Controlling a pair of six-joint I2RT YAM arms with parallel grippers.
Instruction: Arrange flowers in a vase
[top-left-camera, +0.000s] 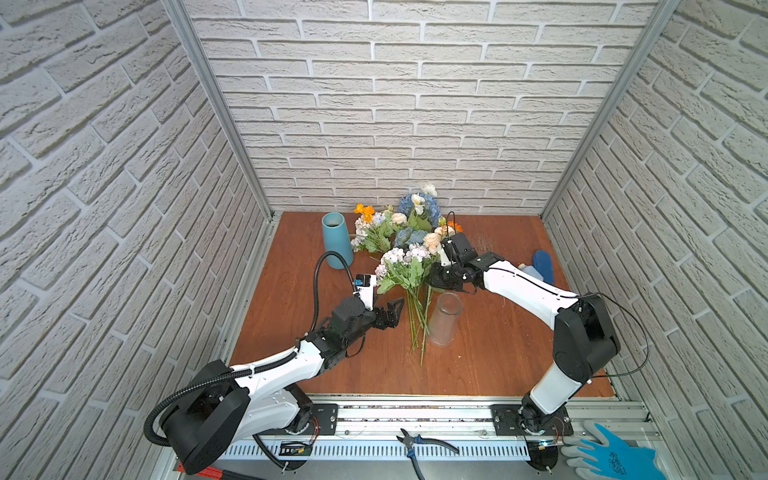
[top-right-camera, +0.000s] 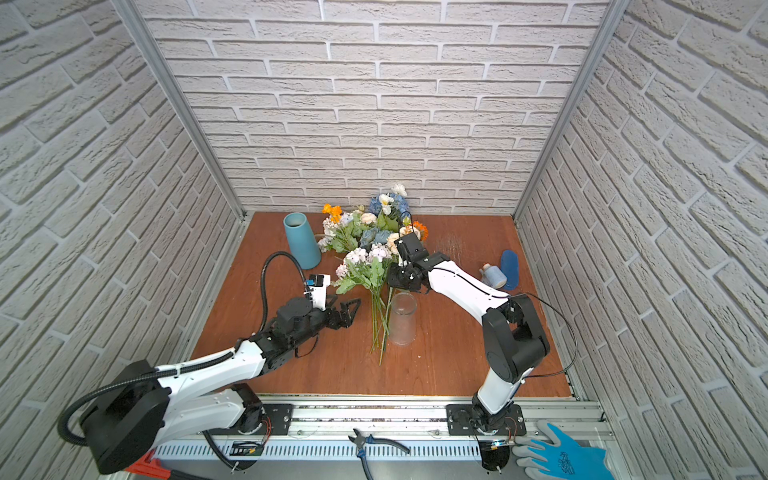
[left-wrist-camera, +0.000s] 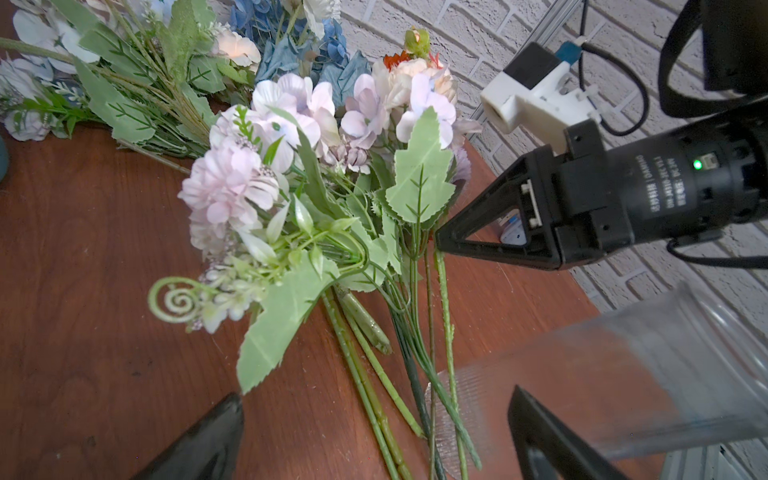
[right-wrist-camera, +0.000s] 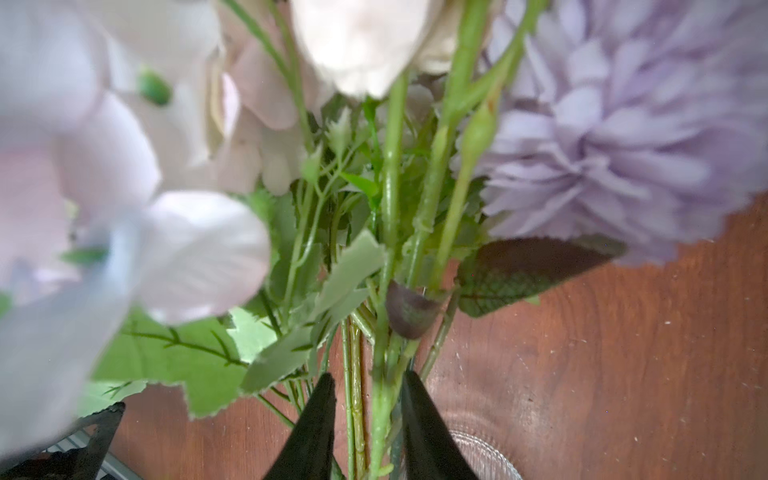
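Observation:
A clear glass vase (top-left-camera: 445, 320) stands mid-table, with a bouquet of pink and white flowers (top-left-camera: 404, 268) and long stems lying beside it on its left. Left of these stems my left gripper (top-left-camera: 393, 312) is open and empty, facing them. My right gripper (top-right-camera: 393, 276) is just above the vase at the bouquet's stems; in the right wrist view its fingers (right-wrist-camera: 428, 432) stand part open around green stems, a lilac bloom (right-wrist-camera: 608, 136) beside them. Whether it grips any cannot be told.
A teal vase (top-left-camera: 336, 240) stands at the back left, more mixed flowers (top-left-camera: 414, 216) lie at the back middle, and a blue object (top-right-camera: 509, 268) with a small bottle (top-right-camera: 493, 277) sits at the right. The left and front right of the table are clear.

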